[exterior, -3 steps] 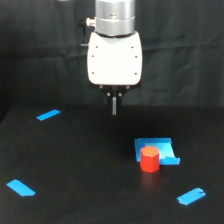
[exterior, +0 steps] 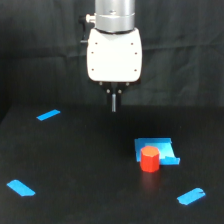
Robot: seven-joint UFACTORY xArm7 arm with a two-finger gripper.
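Note:
My gripper [exterior: 114, 106], below a white hand, hangs over the back of the dark table at top centre. Its narrow dark fingers show as one thin upright shape, so whether they are parted cannot be made out. Nothing visible hangs from them. To the right and nearer the camera is a red hexagonal block [exterior: 150, 159]. It overlaps the front left part of a small blue tray [exterior: 168, 144]; whether it stands inside or just before it is unclear.
Flat blue strips lie at the back left [exterior: 48, 115], front left [exterior: 20, 188] and front right [exterior: 191, 196] of the table. The table's middle is bare. Dark curtain-like folds hang behind.
The white hand sits slightly higher in the view than a second ago. The block, tray and blue strips have not moved.

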